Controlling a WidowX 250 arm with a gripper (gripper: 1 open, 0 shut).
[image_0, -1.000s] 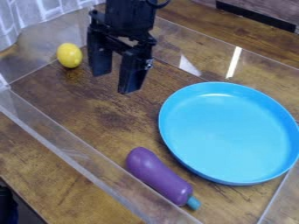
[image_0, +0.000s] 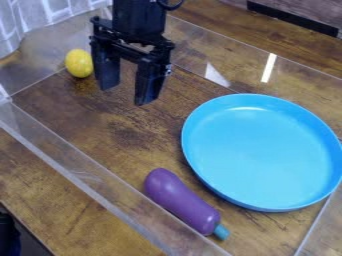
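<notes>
My black gripper (image_0: 130, 72) hangs over the wooden table in the upper left, open, its two fingers apart with nothing visible between them. A yellow object (image_0: 80, 64), possibly a toy lemon, lies just left of the gripper. A blue round plate or tray (image_0: 261, 150) fills the right side. A purple toy eggplant (image_0: 179, 200) with a teal tip lies at the lower middle, left of the blue plate and apart from the gripper.
Clear plastic edges run along the left and near sides of the work area. The wooden surface (image_0: 94, 135) is bare in the middle left and at the upper right.
The gripper has shifted slightly and changed its angle over the last second. The yellow object, plate and eggplant are in the same places.
</notes>
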